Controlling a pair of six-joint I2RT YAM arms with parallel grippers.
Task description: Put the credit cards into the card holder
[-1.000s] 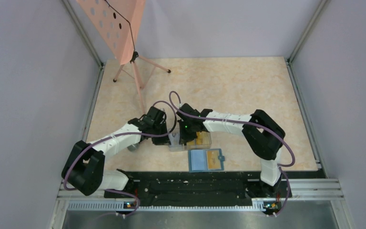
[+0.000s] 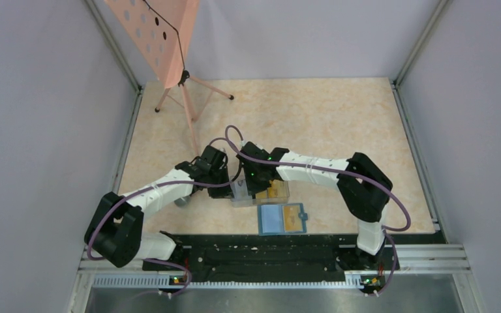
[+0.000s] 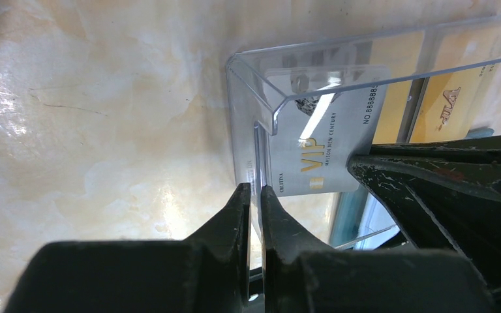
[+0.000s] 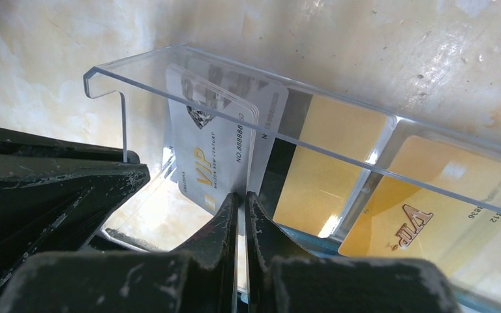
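A long clear plastic case (image 2: 241, 203) with compartments lies on the table between my two grippers. Silver VIP cards (image 4: 205, 140) lean in its left compartment, and gold cards (image 4: 424, 215) are farther right. My left gripper is shut on the thin left end wall of the case. At the right edge of the silver cards, low down, my right gripper is shut; no card clearly shows between its fingers. In front of the case lies a blue holder (image 2: 259, 220), with a pale blue-grey panel on its left and a gold card on its right.
A pink stand (image 2: 189, 107) rises from the back left of the table. Something grey and small (image 2: 182, 201) sits under the left forearm. The table's back and right areas are otherwise clear.
My right arm has shifted slightly, its elbow a little to the right and forward, with its gripper still by the silver cards. The left arm, the case and the blue holder have stayed put.
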